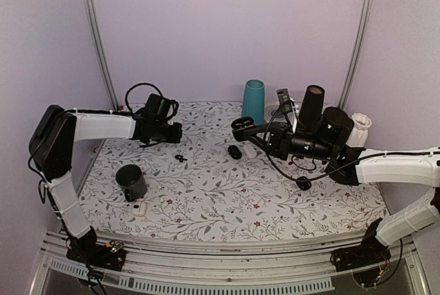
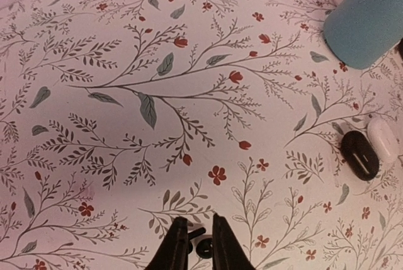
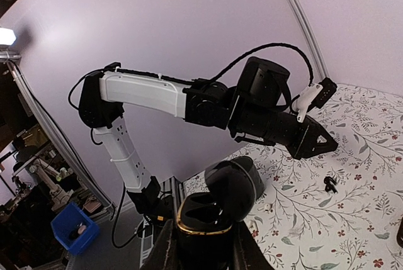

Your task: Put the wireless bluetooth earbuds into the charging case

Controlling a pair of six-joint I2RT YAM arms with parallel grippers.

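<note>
A black charging case (image 3: 204, 210), lid up and a gold line along its rim, is gripped between the fingers of my right gripper (image 1: 253, 132), held above the table right of centre. Two small black earbuds (image 1: 180, 158) lie close together on the patterned cloth at the left. My left gripper (image 1: 176, 134) is raised off the cloth, slightly behind the earbuds in the top view. Its fingers (image 2: 181, 227) stand a little apart with nothing held; in the left wrist view two earbuds show on the cloth beyond them. The case's slots cannot be made out.
A black mug (image 1: 131, 183) and a small white box (image 1: 139, 209) stand at front left. A black oval object (image 1: 234, 152) and a white one (image 1: 249, 151) lie mid-table, before a teal vase (image 1: 254, 101). The cloth's front middle is clear.
</note>
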